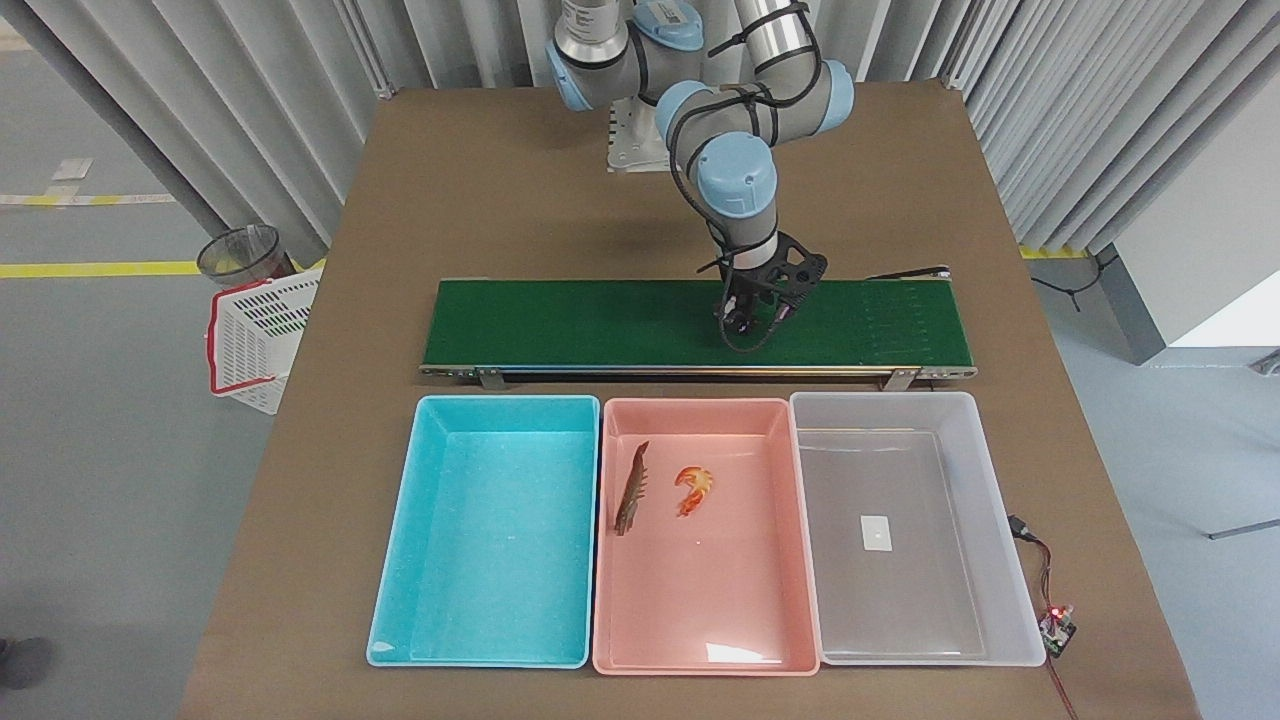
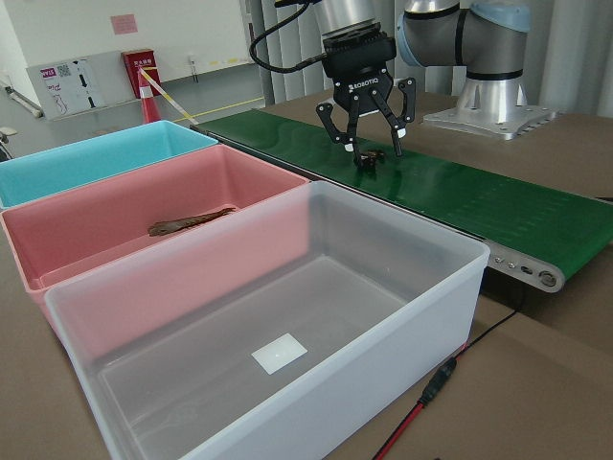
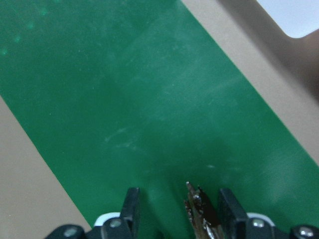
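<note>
My gripper (image 1: 750,314) hangs low over the green conveyor belt (image 1: 540,324), its two fingers apart. A small dark brown, glossy item (image 2: 369,159) (image 3: 202,214) is on the belt at the fingertips; in the wrist view it sits between them, nearer one finger. I cannot tell whether it touches. The pink tray (image 1: 708,600) holds a brown shrimp-like piece (image 1: 631,492) and an orange shrimp-like piece (image 1: 695,486).
A cyan tray (image 1: 480,540) and a translucent tray (image 1: 912,564) flank the pink one, before the belt. A cable with a small board (image 1: 1056,630) lies at the right. A basket (image 1: 258,336) stands left of the table.
</note>
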